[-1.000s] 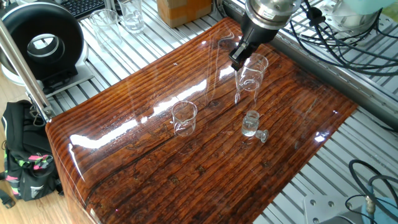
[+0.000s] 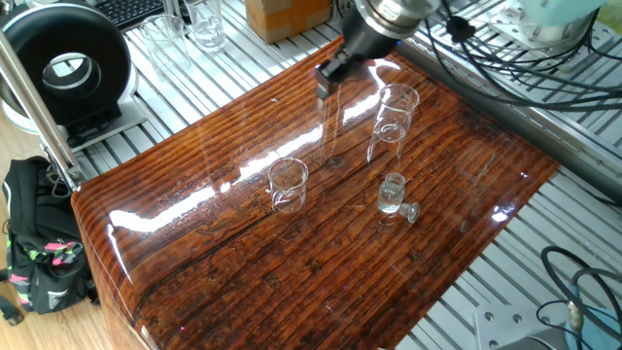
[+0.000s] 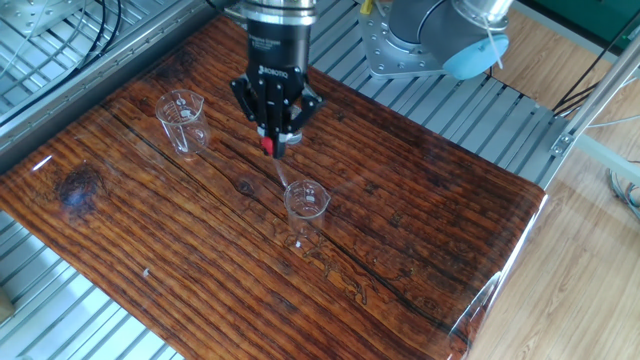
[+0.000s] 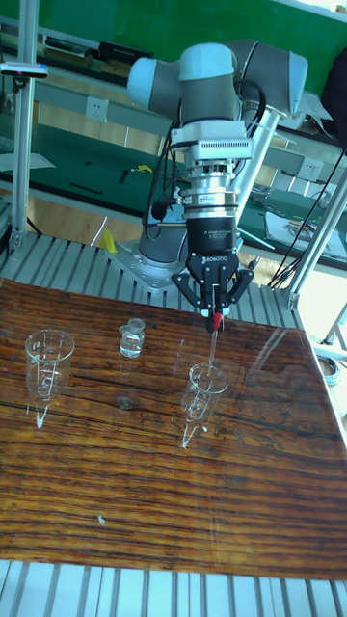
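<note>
My gripper (image 4: 217, 311) is shut on a thin clear dropper with a red top (image 3: 267, 145). Its slender tube (image 4: 214, 344) points down, the tip close to the rim of one glass beaker (image 3: 306, 203); whether it is over the opening cannot be told. In exterior view 1 the gripper (image 2: 324, 87) hangs between that beaker (image 2: 288, 185) and a second, larger-looking one (image 2: 394, 112). A small glass bottle (image 4: 130, 339) with clear liquid stands upright, and in exterior view 1 its stopper (image 2: 410, 212) lies beside it. The gripper partly covers the bottle in exterior view 2.
The glossy wooden tabletop (image 2: 224, 262) is mostly bare around the glassware. Beyond its edge are more empty glass vessels (image 2: 165, 44), a cardboard box (image 2: 285, 15) and a black ring-shaped device (image 2: 68, 73). Cables (image 2: 525, 92) run along the arm's side.
In exterior view 1 my gripper has moved left with the dropper, away from the larger-looking beaker and toward the other one. Both beakers, the bottle and the stopper stay put.
</note>
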